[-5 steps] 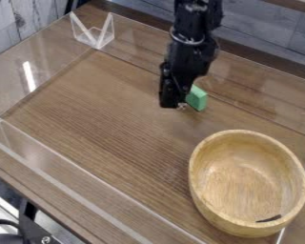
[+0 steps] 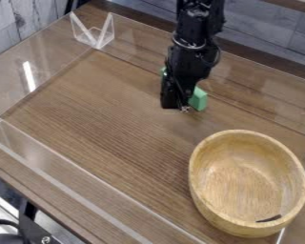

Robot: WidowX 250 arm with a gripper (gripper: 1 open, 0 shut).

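Note:
My gripper (image 2: 181, 101) is low over the middle of the wooden table, its dark fingers shut. A small green object (image 2: 198, 96) lies just behind it and to its right, partly hidden by the gripper. Whether they touch is hard to tell.
A large tan bowl (image 2: 244, 168) stands at the front right with a small dark piece inside. A clear plastic V-shaped piece (image 2: 94, 30) is at the back left. The left and middle front of the table (image 2: 98, 133) are bare.
My gripper has shifted slightly to the right, and the left end of the green object, which was hidden behind it, now shows.

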